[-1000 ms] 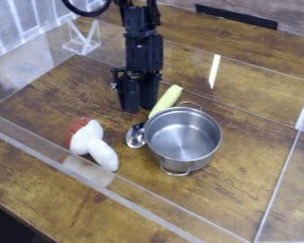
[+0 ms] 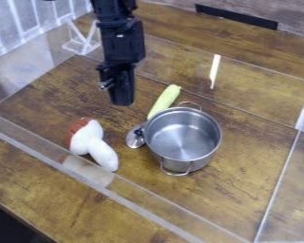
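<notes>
My black gripper (image 2: 119, 97) hangs over the wooden board left of centre, shut with nothing visible between its fingers. Right of it lie a pale yellow-green corn cob (image 2: 165, 101) and a steel pot (image 2: 181, 142) with wire handles. A metal spoon (image 2: 136, 138) rests beside the pot's left side. At the lower left lies a white mushroom-like toy (image 2: 98, 149) with a red part at its upper end.
Clear plastic walls (image 2: 53, 147) border the wooden surface (image 2: 60, 100). A thin white upright piece (image 2: 215, 71) stands at the back right, and a white bracket (image 2: 81, 38) at the back left.
The gripper has risen and moved left, away from the corn and pot. The objects on the board look unmoved.
</notes>
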